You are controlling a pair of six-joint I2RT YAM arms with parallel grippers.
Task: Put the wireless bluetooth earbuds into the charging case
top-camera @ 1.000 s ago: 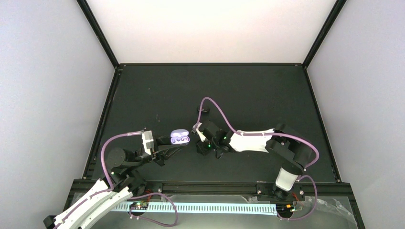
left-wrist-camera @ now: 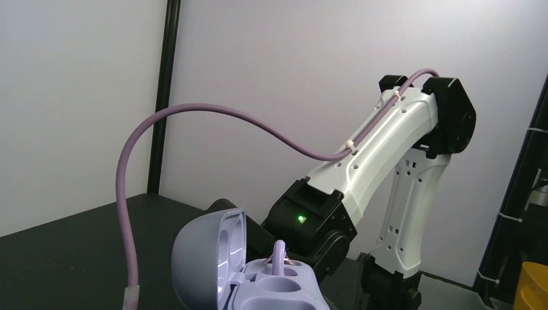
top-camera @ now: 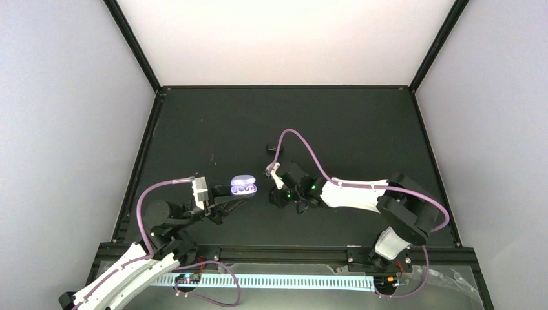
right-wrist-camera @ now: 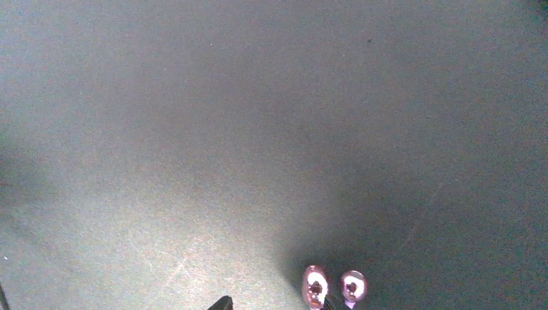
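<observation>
The lilac charging case (top-camera: 243,186) is held clear to the right of the left arm, my left gripper (top-camera: 238,196) shut on it. In the left wrist view the case (left-wrist-camera: 276,294) has its lid (left-wrist-camera: 207,255) swung up and its wells showing. A lilac stem (left-wrist-camera: 278,258) with shiny bits beside it rises at the far well; whether it is seated there or behind cannot be told. Two shiny pinkish earbud ends, both of one earbud (right-wrist-camera: 315,286), lie by one fingertip of my right gripper. Its fingertips stand apart, with no earbud visibly clamped.
A small black object (top-camera: 274,148) lies on the dark table (top-camera: 349,129) just beyond the right gripper. Most of the table's back half is bare. The cable (top-camera: 304,142) of the right arm arches over its wrist.
My right arm has shifted a little to the right, away from the case, and its cable moved with it. The left arm and the case have stayed put.
</observation>
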